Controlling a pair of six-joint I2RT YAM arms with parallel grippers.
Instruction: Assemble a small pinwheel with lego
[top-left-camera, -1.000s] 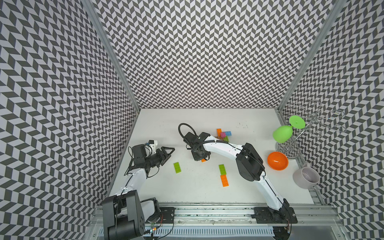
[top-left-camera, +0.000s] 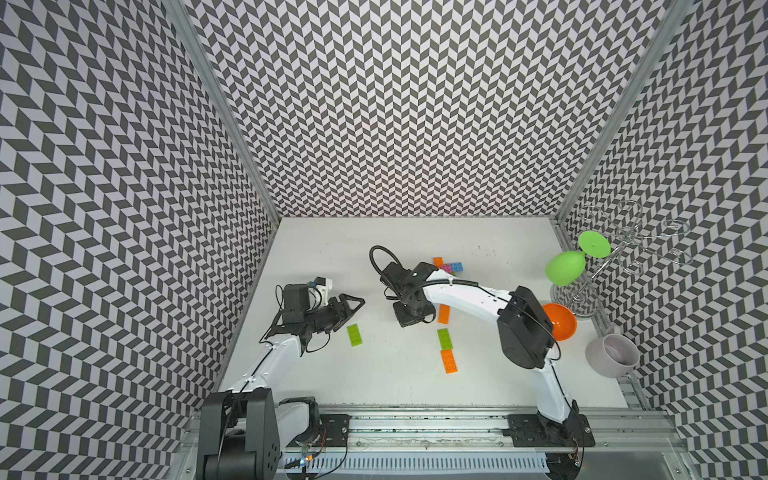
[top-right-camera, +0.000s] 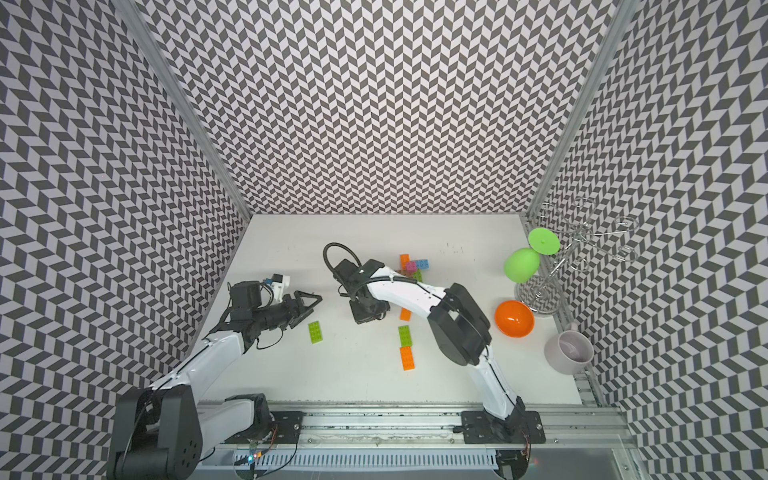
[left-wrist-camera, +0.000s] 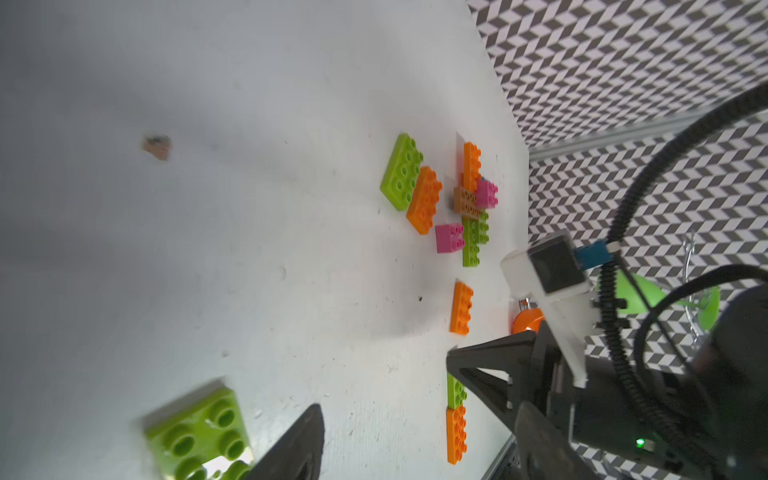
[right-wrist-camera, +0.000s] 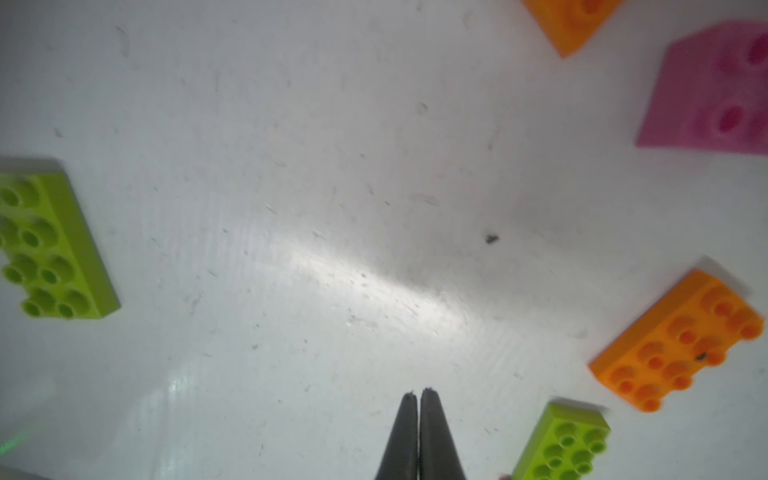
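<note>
My left gripper stands open with nothing between its fingers; a lone green brick (left-wrist-camera: 200, 432) lies on the table beside its left finger. The right gripper is shut above bare table, and no brick shows between its tips. Right of it lies an orange brick (right-wrist-camera: 676, 340), near a second green brick (right-wrist-camera: 564, 444). In the left wrist view, a flat green brick (left-wrist-camera: 402, 172), an orange one (left-wrist-camera: 424, 200) and a pink one (left-wrist-camera: 449, 238) sit close together. Beside them is a cluster with a brown brick (left-wrist-camera: 466, 202) and a green piece (left-wrist-camera: 472, 240).
An orange bowl (top-right-camera: 513, 318), a mauve mug (top-right-camera: 569, 352) and a wire rack (top-right-camera: 540, 297) bearing green items line the right side. Another orange brick (top-left-camera: 449, 361) lies near the front. The table's back left (top-left-camera: 320, 240) is clear.
My right gripper missed the orange brick beneath it, and its fingers closed on nothing. Both grippers have shifted right, the left one toward the back as well. The orange patch under the right gripper no longer shows there; an orange brick now shows to its right.
</note>
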